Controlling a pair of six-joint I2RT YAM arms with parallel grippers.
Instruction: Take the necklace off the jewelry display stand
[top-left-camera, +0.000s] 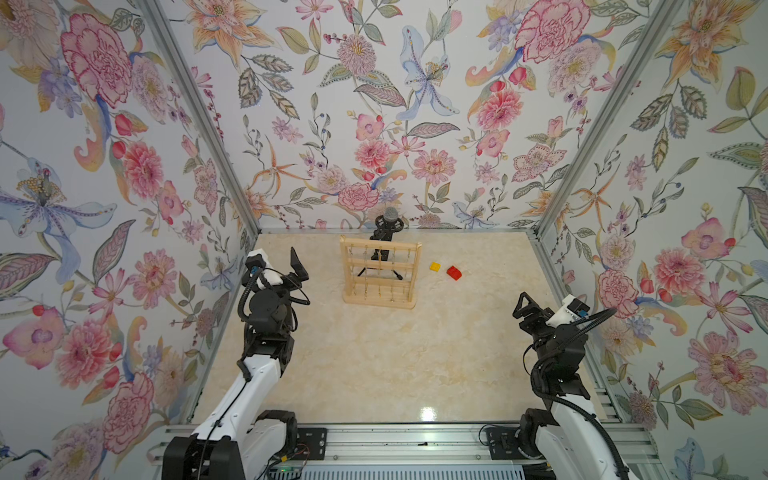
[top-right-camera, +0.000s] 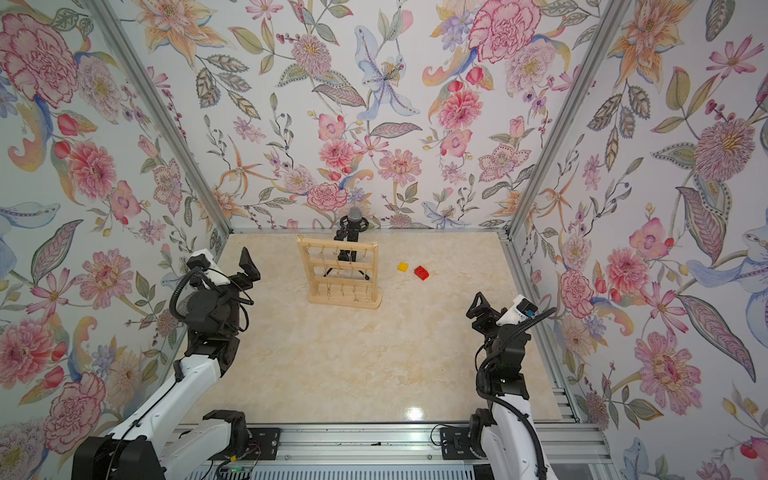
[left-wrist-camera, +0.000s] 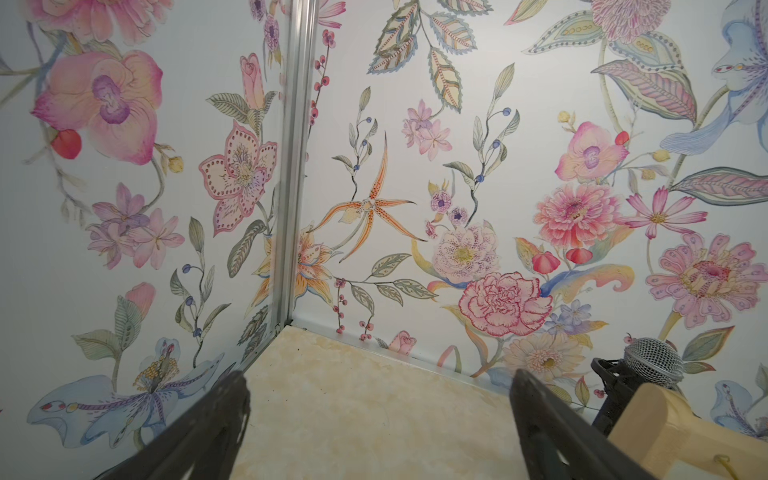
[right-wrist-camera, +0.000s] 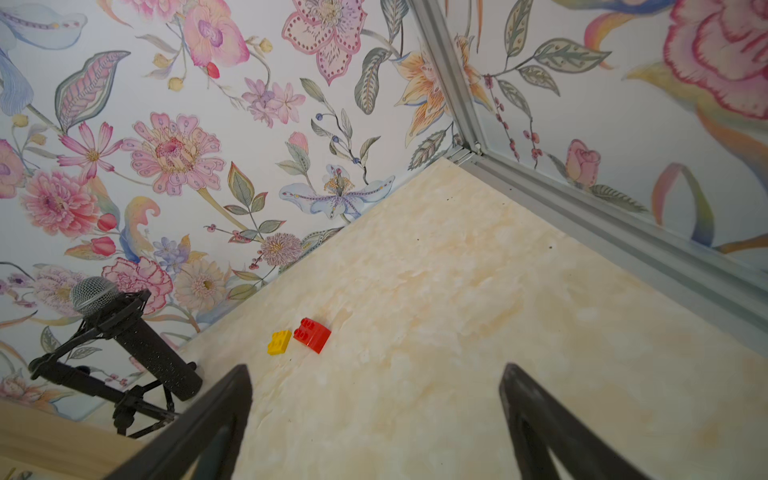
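Observation:
A wooden jewelry display stand (top-left-camera: 381, 301) with crossbars stands at the back centre-left of the table; thin hanging pieces show on it, too small to tell apart. My left gripper (top-left-camera: 277, 268) is raised left of the stand, open, and in its wrist view the stand's top corner (left-wrist-camera: 652, 428) appears at bottom right. My right gripper (top-left-camera: 528, 308) is well to the right of the stand, open; its wrist view catches a wooden edge (right-wrist-camera: 56, 436) at bottom left. Neither gripper holds anything.
A black microphone device (top-right-camera: 349, 240) stands behind the stand. A yellow brick (right-wrist-camera: 278, 342) and a red brick (right-wrist-camera: 312, 333) lie right of it. The front and middle of the table (top-left-camera: 416, 360) are clear, with floral walls around three sides.

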